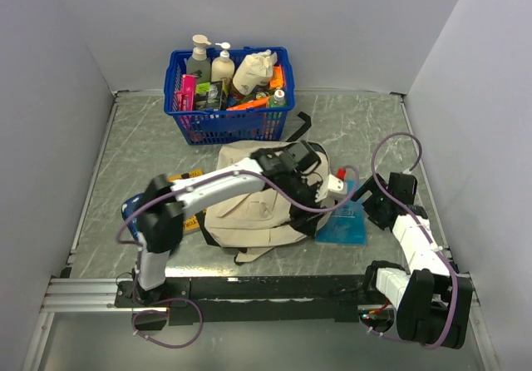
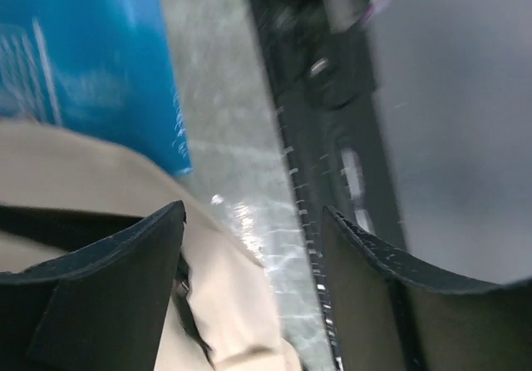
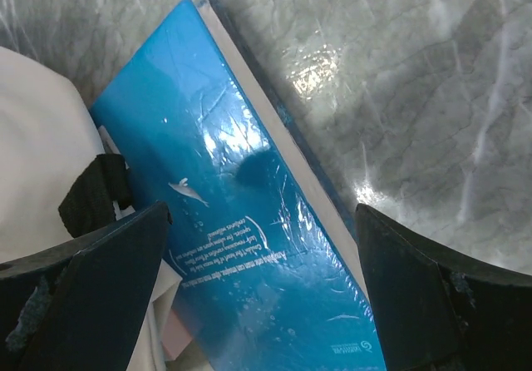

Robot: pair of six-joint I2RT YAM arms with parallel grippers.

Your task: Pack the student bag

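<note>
The beige bag [image 1: 244,220] lies mid-table, flattened, partly under my left arm. My left gripper [image 1: 303,213] is low over its front right part, fingers apart in the blurred left wrist view, with bag fabric below. A blue book [image 1: 347,227] lies right of the bag, its cover filling much of the right wrist view [image 3: 233,205]. My open right gripper [image 1: 368,192] hangs over the book's right edge, nothing visibly held. A yellow book [image 1: 189,221] and a blue pencil case [image 1: 130,209] at left are mostly behind the left arm.
A blue basket [image 1: 199,127] packed with bottles, a cloth pouch and small packets stands at the back. Bare table [image 1: 349,130] shows at back right. Walls enclose both sides, and a dark edge runs along the front.
</note>
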